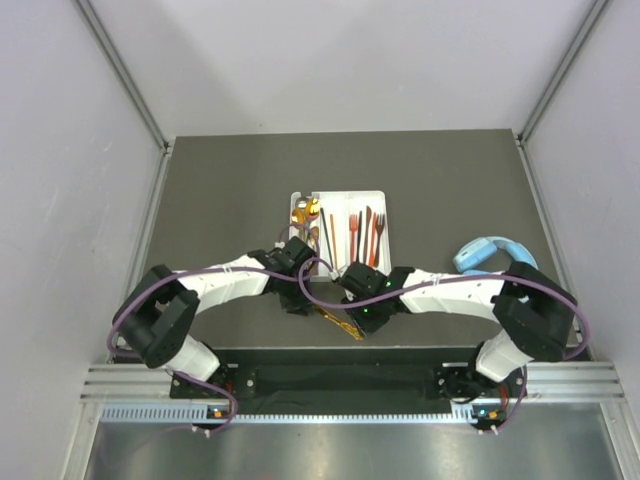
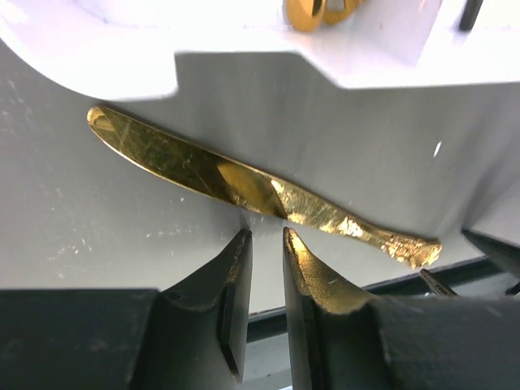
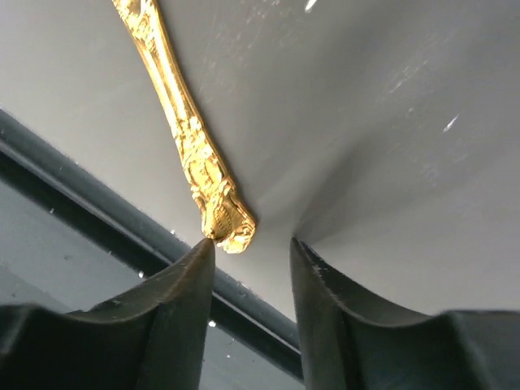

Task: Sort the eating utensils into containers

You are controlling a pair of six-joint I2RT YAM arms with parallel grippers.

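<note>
A gold knife (image 1: 342, 325) lies diagonally on the grey table in front of the white cutlery tray (image 1: 376, 198); the left wrist view shows it whole (image 2: 203, 171). My left gripper is just short of the knife's middle, fingers slightly apart with nothing visibly between them. My right gripper is open beside the knife's handle end (image 3: 223, 219), which lies by its left finger. The tray holds spoons, forks, knives and chopsticks in its compartments.
Blue headphones (image 1: 480, 250) lie on the table at the right. The table behind the tray and at the far left is clear. The table's front edge runs close below the knife.
</note>
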